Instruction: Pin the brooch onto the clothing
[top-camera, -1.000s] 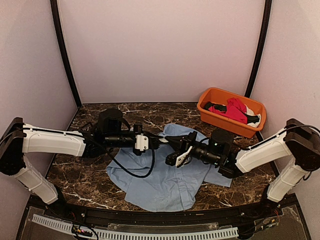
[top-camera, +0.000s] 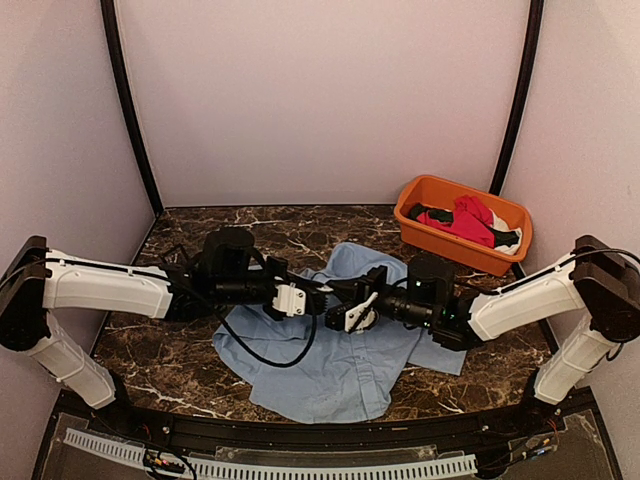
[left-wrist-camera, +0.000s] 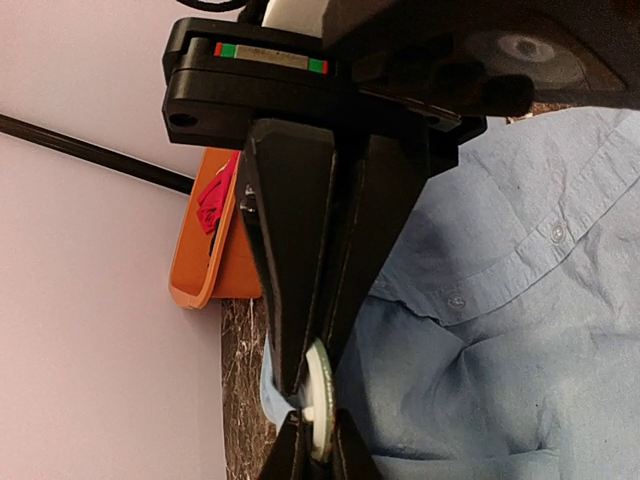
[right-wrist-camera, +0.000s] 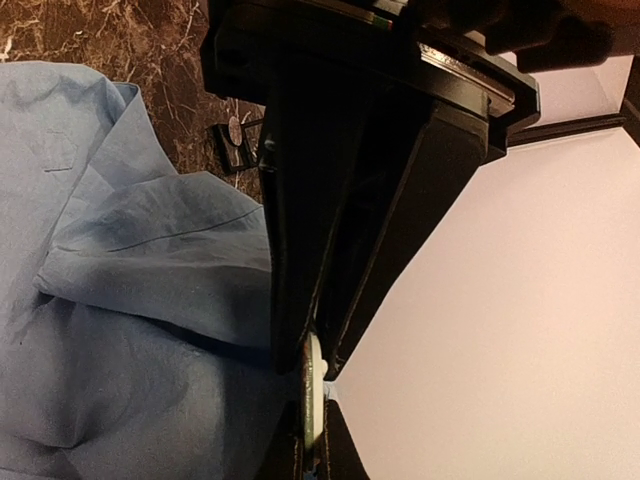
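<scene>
The pale, round-edged brooch (left-wrist-camera: 318, 385) is seen edge-on, held up between the two grippers, which point at each other. In the left wrist view my left gripper is shut on one side of it. From the right wrist camera, the brooch (right-wrist-camera: 313, 385) reaches between the close-set fingertips of my right gripper, shut on its near edge. In the top view the brooch is a tiny light spot, mostly covered by the arms. Under both grippers lies the light blue shirt (top-camera: 330, 385), rumpled; the brooch appears apart from the cloth.
An orange bin (top-camera: 455, 250) with red, black and white cloth stands at the back right. Bare dark marble table (top-camera: 160, 365) shows left of the shirt. Both arms and a black cable (top-camera: 262, 355) hang over the shirt.
The left gripper has shifted a little right and toward the front. The right gripper has moved slightly left. Less of the brooch shows between them; the shirt lies nearly the same.
</scene>
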